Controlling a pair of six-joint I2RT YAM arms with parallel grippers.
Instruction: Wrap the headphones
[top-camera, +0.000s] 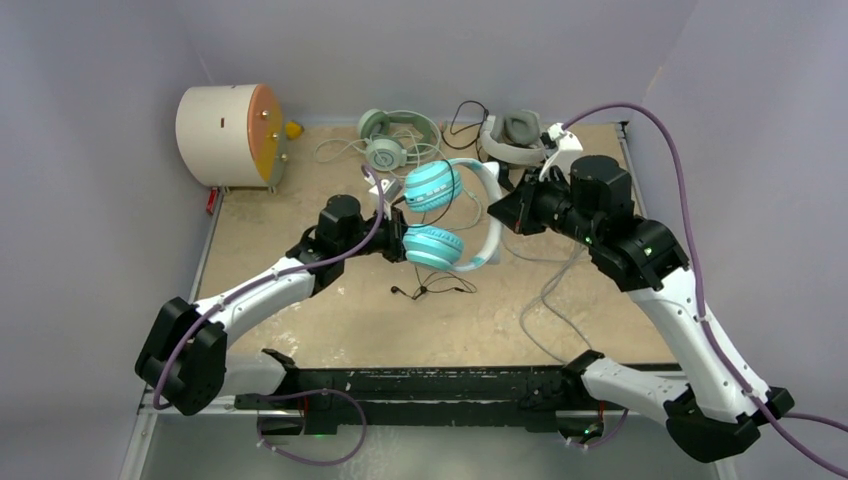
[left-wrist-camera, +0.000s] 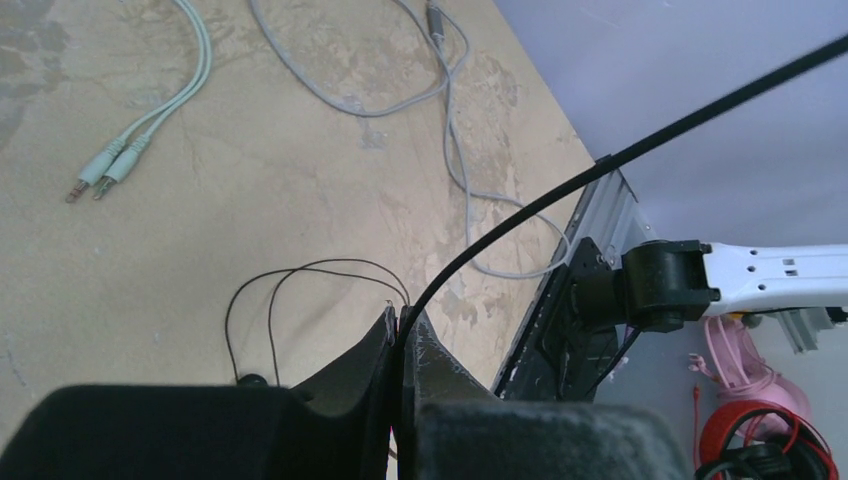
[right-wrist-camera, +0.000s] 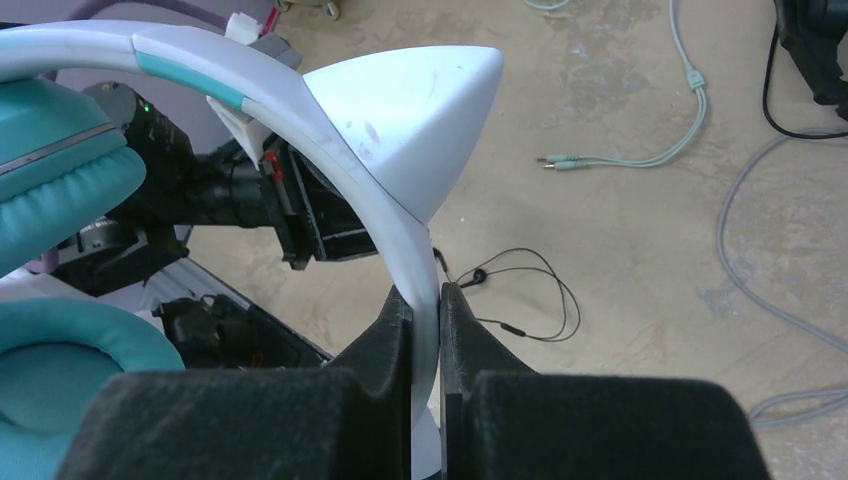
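Note:
The turquoise-and-white headphones with cat ears hang above the table, their ear cup (top-camera: 433, 246) toward the left arm. My right gripper (top-camera: 494, 210) is shut on the white headband (right-wrist-camera: 425, 330), which passes between its fingers. A black cable (left-wrist-camera: 560, 190) runs down to my left gripper and is pinched in its shut fingers (left-wrist-camera: 440, 372). Seen from above, my left gripper (top-camera: 404, 240) is beside the ear cups, and a loop of black cable crosses the upper cup. Where the cable ends is hidden.
Black earphones (top-camera: 432, 289) lie on the table below the cups. Green headphones (top-camera: 385, 150) and grey-white headphones (top-camera: 515, 135) lie at the back, with pale cables around them. A white drum (top-camera: 215, 135) stands back left. The front left table is clear.

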